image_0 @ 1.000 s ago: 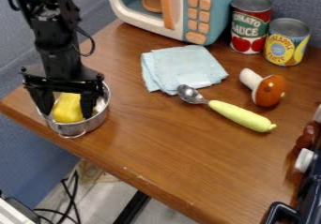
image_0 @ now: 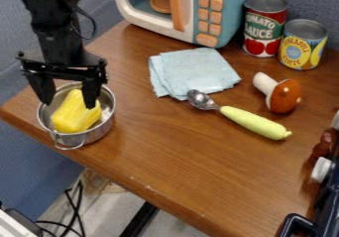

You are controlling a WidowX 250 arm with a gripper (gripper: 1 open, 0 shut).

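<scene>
My black gripper (image_0: 69,88) stands over a metal pot (image_0: 98,127) at the table's left edge, its fingers spread to either side above a yellow object (image_0: 75,115) inside the pot. The gripper is open, with its fingertips near the top of the yellow object and nothing visibly held between them.
A light blue cloth (image_0: 191,71), a spoon with a yellow handle (image_0: 252,121), a toy mushroom (image_0: 281,94), two cans (image_0: 263,28) and a toy microwave (image_0: 185,8) occupy the back and right. Dark objects line the right edge. The front middle is bare.
My gripper has risen from down in the pot to above the yellow object, which now shows more fully and stays in the pot.
</scene>
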